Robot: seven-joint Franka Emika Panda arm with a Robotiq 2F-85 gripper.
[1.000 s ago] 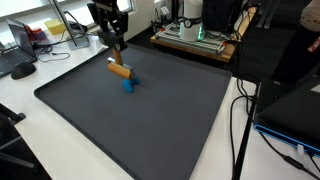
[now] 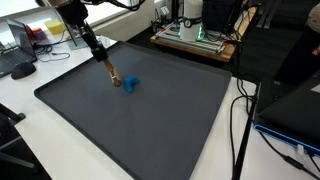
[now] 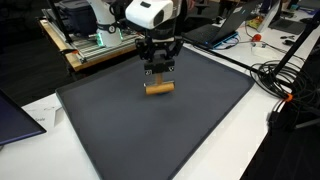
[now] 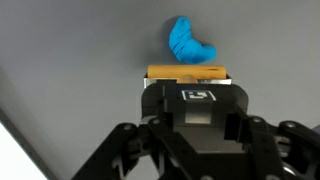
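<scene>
A wooden mallet-like piece, with an orange-brown cylinder for a head (image 3: 159, 89), hangs upright under my gripper (image 3: 158, 68). The fingers are shut on its narrow stem. Exterior view 1 has the wooden piece (image 2: 115, 77) just left of a crumpled blue object (image 2: 131, 84) lying on the dark table. From the wrist, the cylinder (image 4: 187, 72) lies crosswise beyond the gripper, and the blue object (image 4: 190, 43) rests close past it, curved in shape. In exterior view 2 the blue object is hidden. Whether the cylinder touches the table I cannot tell.
Most of the dark table (image 2: 150, 125) is bare, above all toward the near side. Cables (image 3: 275, 75) run along one edge. A wooden-edged platform with a white robot arm (image 2: 195, 40) stands beyond the far edge.
My gripper has shifted left in exterior view 1 with the wooden piece in it. That piece was over the blue object a second ago and is now beside it.
</scene>
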